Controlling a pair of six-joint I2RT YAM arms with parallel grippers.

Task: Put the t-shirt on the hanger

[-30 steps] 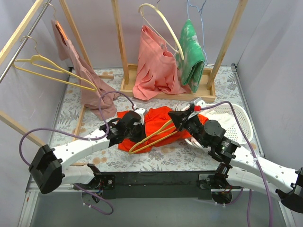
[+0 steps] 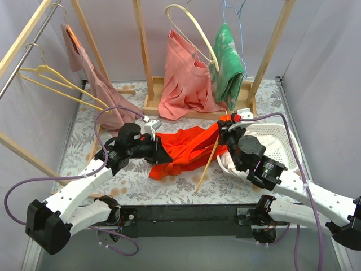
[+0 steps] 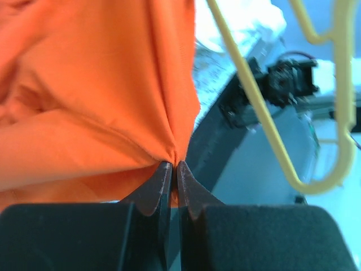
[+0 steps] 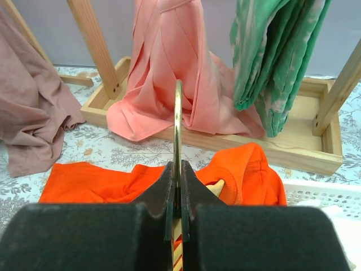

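The orange t-shirt lies spread between both arms, its right part raised toward my right gripper. In the left wrist view, my left gripper is shut on a folded edge of the shirt. My right gripper is shut on the hook of a yellow hanger. From there the hanger slants down in front of the shirt, and one end of it passes beside the cloth, clear of my left fingers. Orange cloth covers part of the hanger near its top.
A white basket with pale cloth stands at the right. Behind hang a pink garment and a green one. An empty yellow hanger and a mauve garment hang at the left. The table's front strip is bare.
My left gripper has moved, now with shirt edge in it. The right gripper turned the hanger from a flat slant to steeper, and the shirt's right side rose.
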